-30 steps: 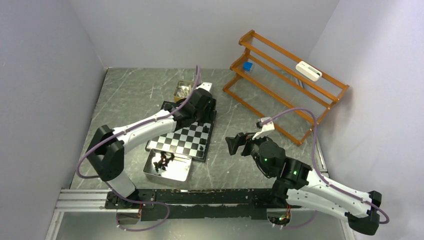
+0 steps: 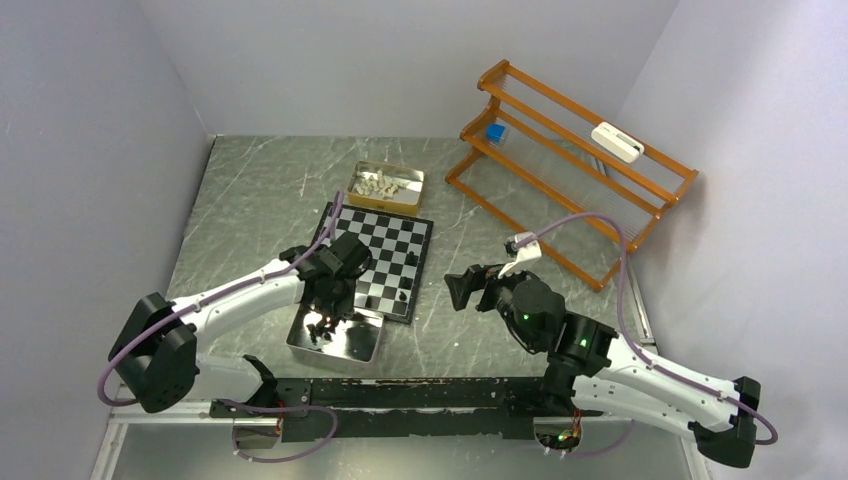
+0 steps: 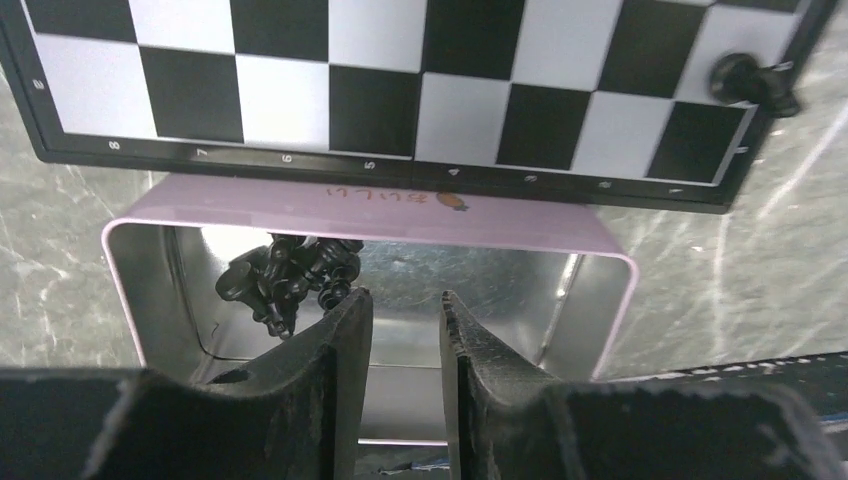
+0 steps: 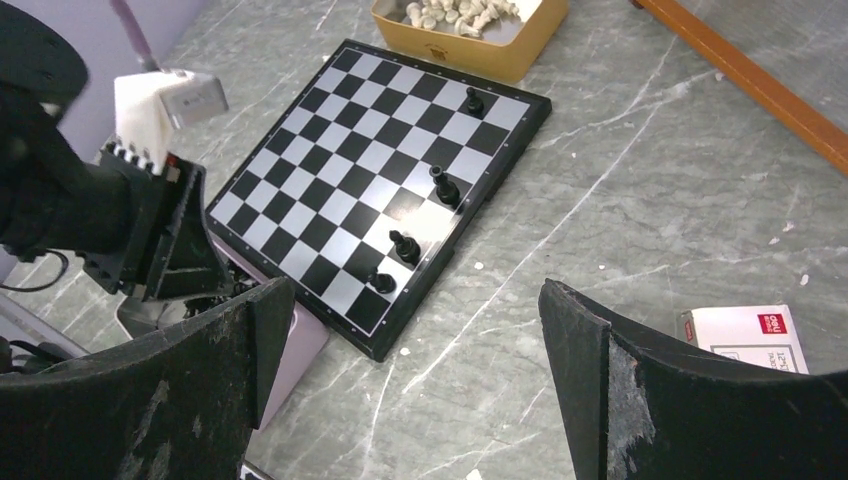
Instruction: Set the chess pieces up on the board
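Note:
My left gripper hangs over a metal box (image 3: 500,300) of loose black chess pieces (image 3: 285,275), its fingers part open with nothing visible between them. The pieces lie bunched in the box's left part in the left wrist view. The checkered board (image 4: 330,200) lies just behind the box, with several black pieces (image 4: 445,190) standing along its right side. A gold box (image 2: 385,206) of white pieces (image 4: 460,14) sits beyond the board. My right gripper is open and empty, held over the table right of the board.
A wooden rack (image 2: 560,180) stands at the back right, holding a white item (image 2: 617,142) and a blue block (image 2: 495,132). A white box (image 4: 745,330) shows in the right wrist view. Bare table lies left and right of the board.
My left arm has swung from the board's far right back toward the near box of black pieces. The right arm has stayed almost still.

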